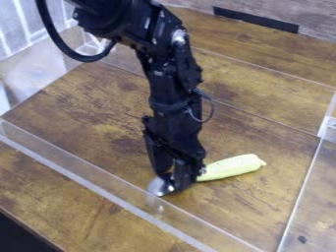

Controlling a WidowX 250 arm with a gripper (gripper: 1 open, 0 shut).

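Observation:
My black gripper (pixel 176 175) is low over the wooden table, its fingertips around the metal head of a utensil (pixel 159 187) that has a pale yellow-green handle (pixel 231 166) reaching out to the right. The fingers partly hide the metal part, and I cannot tell whether they touch it or grip it.
Clear acrylic strips or panels (pixel 92 177) run along the front left and the right side of the table. Bare wood (pixel 79 103) lies to the left of the arm and behind it, and a dark ledge (pixel 276 22) stands at the back.

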